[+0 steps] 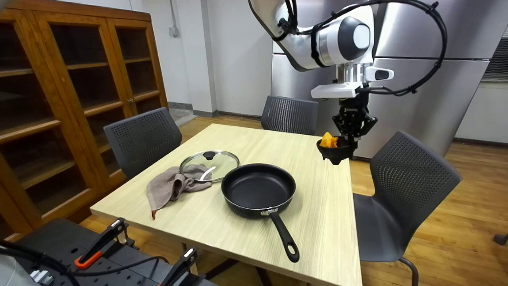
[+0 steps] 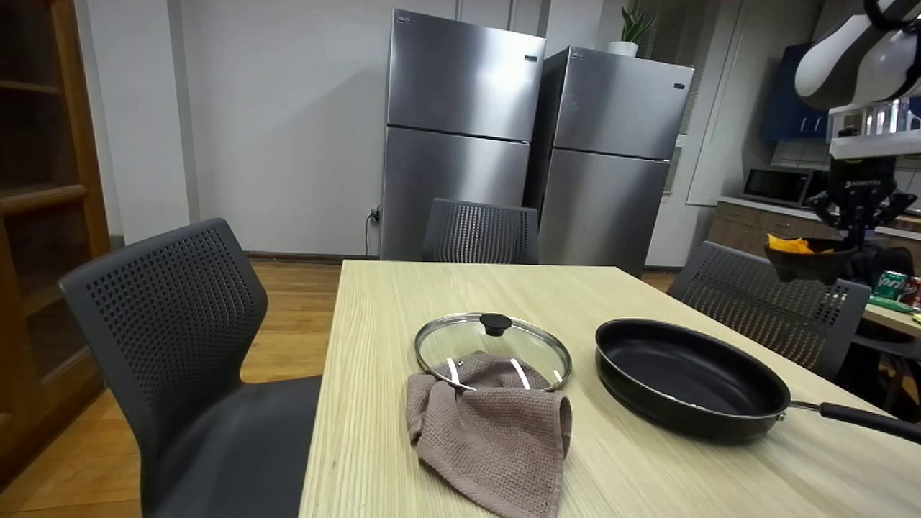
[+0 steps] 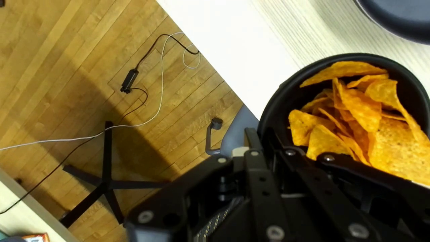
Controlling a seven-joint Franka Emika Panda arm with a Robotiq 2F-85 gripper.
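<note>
A black bowl full of orange chips hangs in the air by the table's far right edge. My gripper is shut on the bowl's near rim in the wrist view, with one finger outside the wall; the other fingertip is partly hidden. The bowl looks roughly level, chips inside it. On the table stands an empty black frying pan, its handle toward the front right. A glass lid rests partly on a crumpled grey-brown cloth left of the pan.
Dark chairs stand round the table, one at the right close to the bowl and another at the back. The tabletop behind and right of the pan is clear. Clamps sit at the front left.
</note>
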